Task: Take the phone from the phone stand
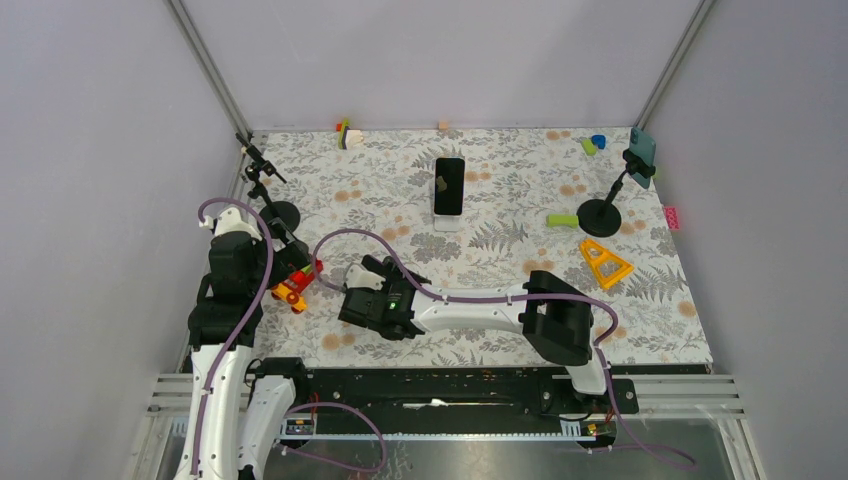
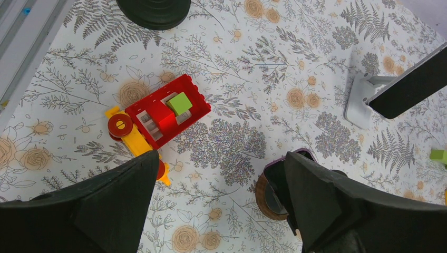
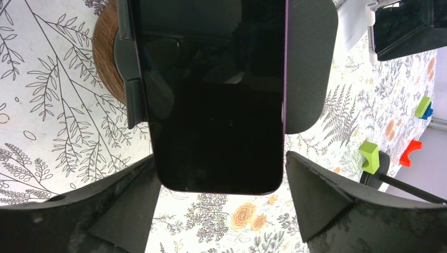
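Note:
In the right wrist view a dark phone with a purple edge (image 3: 219,142) leans on a black phone stand (image 3: 308,68) with a round wooden base. My right gripper straddles the phone's lower end, one finger close to each side edge. Its fingers are part open; firm contact is not clear. The left wrist view shows the same phone (image 2: 279,174) and the wooden base (image 2: 270,203) at lower right, partly behind a finger. My left gripper is open and empty, by the toy vehicle. From the top, the right arm hides this phone and stand.
A red and yellow toy vehicle (image 2: 174,110) carries blocks. Another phone (image 1: 449,187) stands on a white holder at the back, and a teal phone (image 1: 641,150) on a black-based stand at right. A yellow triangle (image 1: 605,264) lies nearby. Mid-table is mostly clear.

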